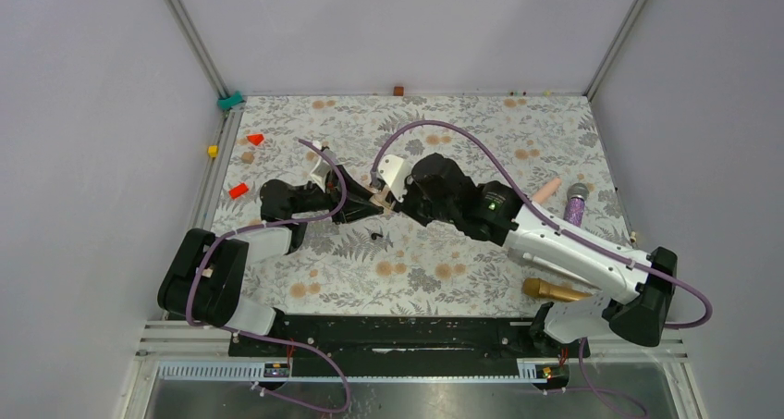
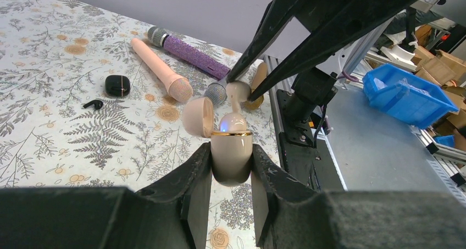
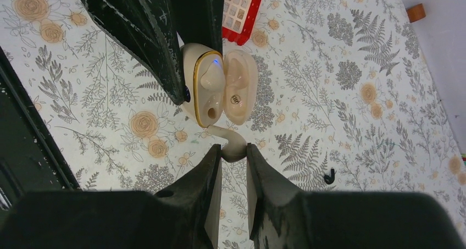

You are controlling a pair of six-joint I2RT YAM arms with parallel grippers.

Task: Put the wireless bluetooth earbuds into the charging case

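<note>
In the left wrist view my left gripper is shut on the cream gold-rimmed charging case (image 2: 231, 156), its lid (image 2: 197, 117) open. My right gripper grips a cream earbud (image 3: 235, 149) by its round head, the stem reaching toward the case. In the right wrist view the stem tip is just below the case (image 3: 202, 95); one slot holds an earbud, the other shows an empty hole. The top view shows both grippers meeting mid-table.
A black earbud (image 2: 96, 104) and black case (image 2: 117, 85) lie on the table. Several microphones lie at the right, including a pink one (image 2: 156, 67). Small red blocks (image 1: 238, 190) sit at the left. The front middle is clear.
</note>
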